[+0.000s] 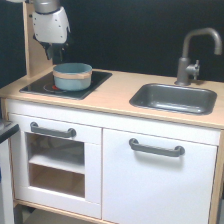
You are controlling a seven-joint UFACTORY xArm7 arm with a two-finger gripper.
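Note:
My gripper (56, 50) hangs at the upper left, just above a teal pot (72, 83) with a lighter brownish rim. The pot stands on the black stovetop (43, 86). The gripper is small and dark in this view, so whether it is open or shut is unclear.
A steel sink (172, 98) with a curved faucet (185, 55) is on the right of the wooden counter (120, 92). Below are a white oven door (62, 201) with a window and a white cabinet door (150, 190), both with grey handles. The counter between stove and sink is clear.

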